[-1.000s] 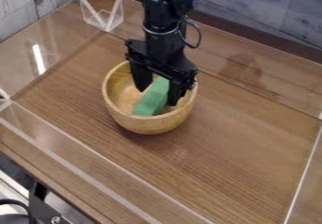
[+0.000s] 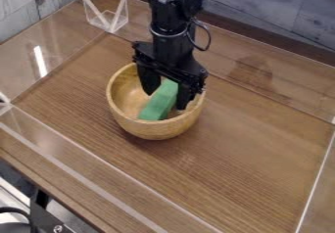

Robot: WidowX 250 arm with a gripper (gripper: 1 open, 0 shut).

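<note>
A round tan bowl [image 2: 127,105] sits on the wooden table, holding an elongated green object [image 2: 160,102] that leans diagonally inside it. My black gripper [image 2: 169,80] is over the bowl, coming down from the top of the view, open, with its fingers around the upper part of the green object. Whether the fingers touch it is hard to tell, and the gripper hides part of the bowl's back rim.
The wooden table [image 2: 242,163] is clear to the right and front of the bowl. Pale walls border it at the top left, and a black cable shows at the bottom left corner.
My gripper has shifted very slightly; the bowl and green object look the same.
</note>
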